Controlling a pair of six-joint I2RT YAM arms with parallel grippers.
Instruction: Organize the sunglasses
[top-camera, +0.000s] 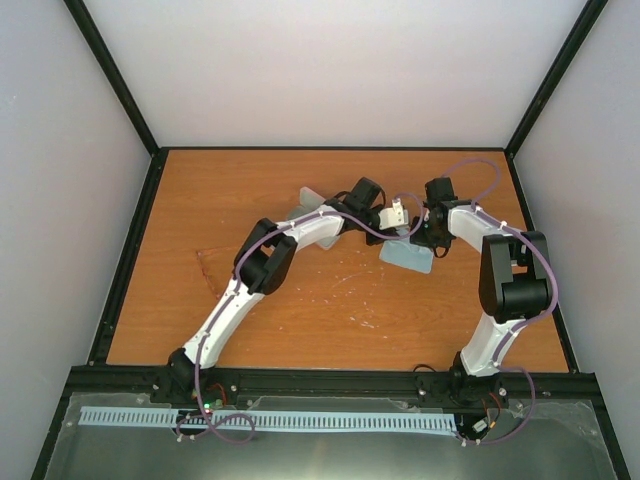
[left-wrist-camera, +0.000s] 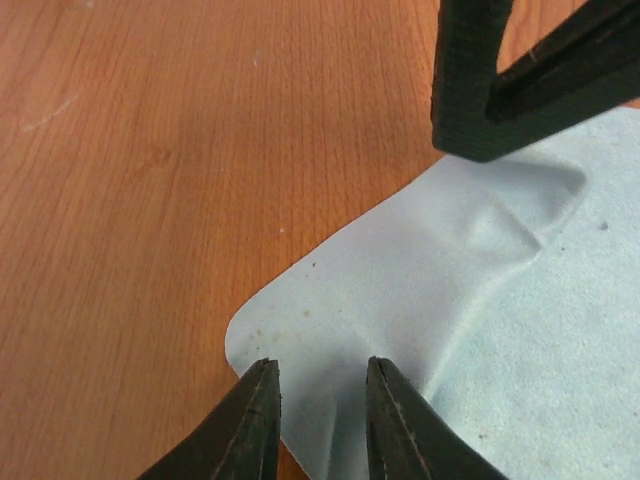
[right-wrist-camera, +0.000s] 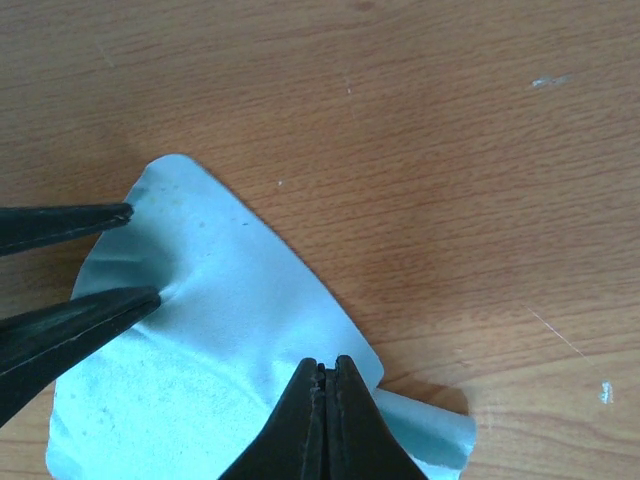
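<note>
A pale blue cloth (top-camera: 405, 255) lies on the table at center right, under both grippers. In the left wrist view my left gripper is part open over a folded corner of the cloth (left-wrist-camera: 530, 330), with the dark fingers of my right gripper at the upper right. In the right wrist view my right gripper has its fingertips together on the cloth (right-wrist-camera: 200, 320); whether fabric is between them is hard to see. The left gripper's fingers (right-wrist-camera: 80, 335) reach in from the left. No sunglasses can be made out.
A grey object (top-camera: 308, 200), partly hidden by the left arm, lies at the back center. The table's left side and front middle (top-camera: 170, 250) are bare.
</note>
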